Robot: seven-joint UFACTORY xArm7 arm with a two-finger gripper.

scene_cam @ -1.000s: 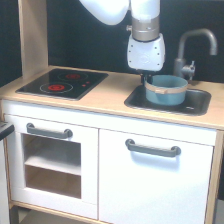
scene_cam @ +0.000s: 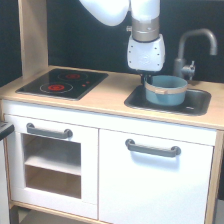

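A blue pot [scene_cam: 168, 97] sits in the dark sink basin [scene_cam: 133, 97] at the right of the counter. Above the pot's left rim, the white robot arm reaches down from the top of the camera view. Its dark gripper [scene_cam: 147, 78] is at that rim, with the fingertips small and hard to make out. Whether they grip the rim or only stand beside it does not show clearly.
A grey faucet [scene_cam: 186, 58] rises behind the pot on the right. The black cooktop [scene_cam: 62, 84] with red-ringed burners lies clear on the left. Between it and the sink, the wooden counter [scene_cam: 110, 92] is bare. Below are white cabinet doors [scene_cam: 153, 185] with dark handles.
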